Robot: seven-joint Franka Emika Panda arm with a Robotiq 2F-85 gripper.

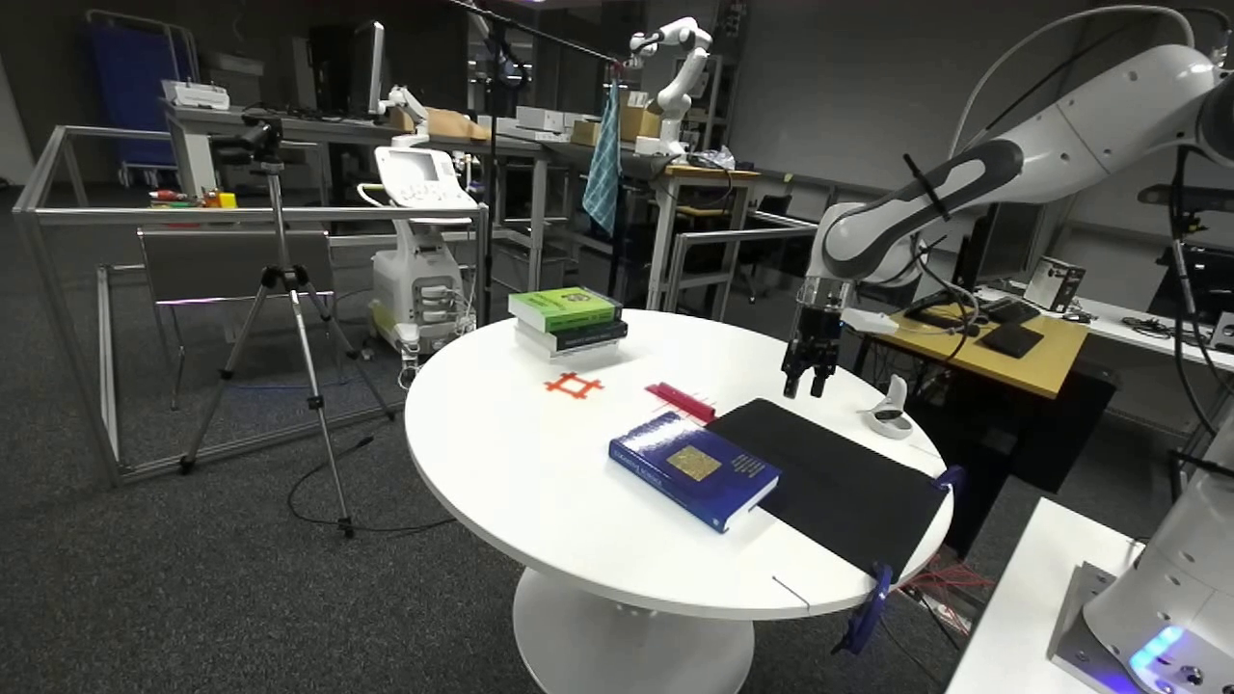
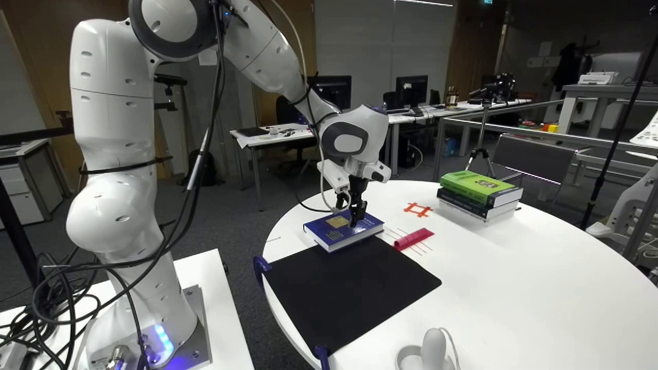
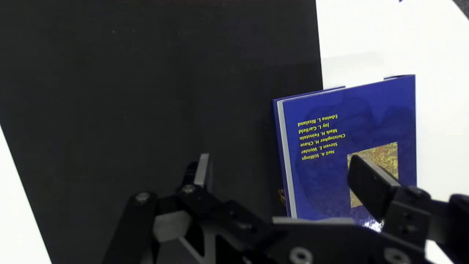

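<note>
My gripper (image 1: pixel 805 389) stands open above the table, with nothing between its fingers. In the wrist view its two fingertips are wide apart, one over the black mat (image 3: pixel 176 88) and the other overlapping the blue book (image 3: pixel 323 184) in the picture. That book (image 1: pixel 694 468) lies flat, cover up with a gold square, partly on the mat's edge and partly on the white table. In exterior view 2 the gripper appears in front of the book (image 2: pixel 328 235), but exterior view 1 shows the two clearly apart.
A stack of books (image 1: pixel 567 310), green on top, stands toward the table's far left. A red strip (image 1: pixel 680 401) and an orange hash-shaped marker (image 1: pixel 574 386) lie between. Near the right rim sits a white controller (image 1: pixel 890 413). Blue clamps (image 1: pixel 862 613) hold the mat. The table's near left part is clear.
</note>
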